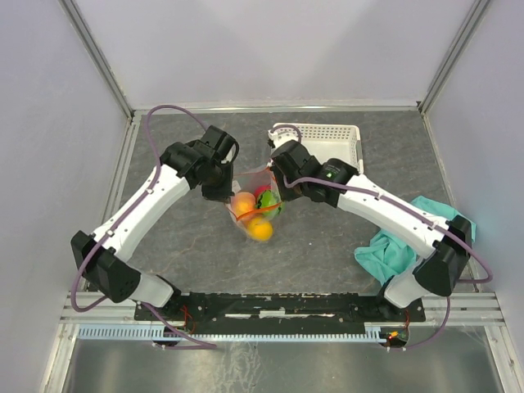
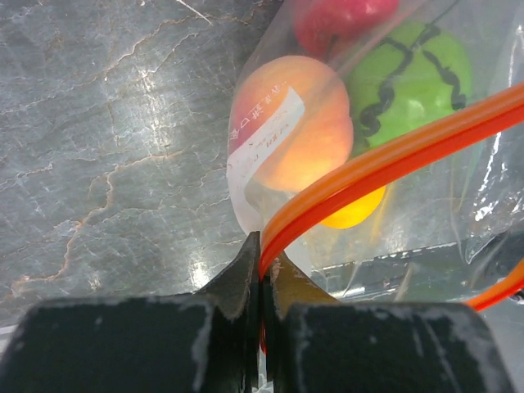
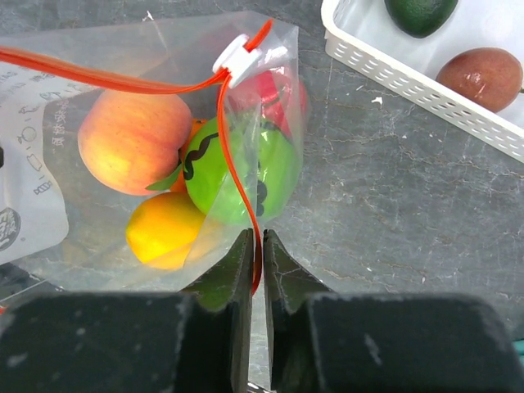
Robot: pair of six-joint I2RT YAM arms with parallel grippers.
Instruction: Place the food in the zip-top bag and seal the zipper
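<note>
The clear zip top bag (image 1: 250, 182) hangs mouth-up between my two grippers, orange strips along its rim. Inside lie a peach (image 3: 135, 139), a green toy watermelon (image 3: 229, 176), a yellow-orange fruit (image 3: 166, 229) and a red item (image 2: 340, 20). My left gripper is shut on the orange rim at the bag's left side. At the right side, the rim runs between the fingers of my right gripper; a narrow gap shows there, and I cannot tell whether they pinch it. A white slider (image 3: 237, 59) sits on the orange zipper, away from the right fingertips.
Behind the right arm stands a white basket (image 1: 327, 135), holding an avocado (image 3: 420, 12) and a brownish fruit (image 3: 483, 79). A teal cloth (image 1: 389, 255) lies at the right. The grey tabletop (image 1: 188, 246) is clear in front and at the left.
</note>
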